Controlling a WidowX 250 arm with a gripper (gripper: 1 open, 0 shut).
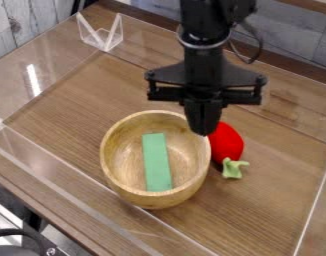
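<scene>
My gripper (206,105) hangs over the back right of a tan oval bowl (126,177), large and dark in the camera view. It is shut, with nothing visible between its fingers. A green oblong block (158,161) lies in the bowl. Just right of the bowl is a red round object (226,140) with a pale green piece (234,170) at its front, partly behind my gripper's lower edge.
A clear wire-like holder (102,30) stands at the back left. The wooden table (66,110) is bare on the left and at the front right, with raised edges at back and sides.
</scene>
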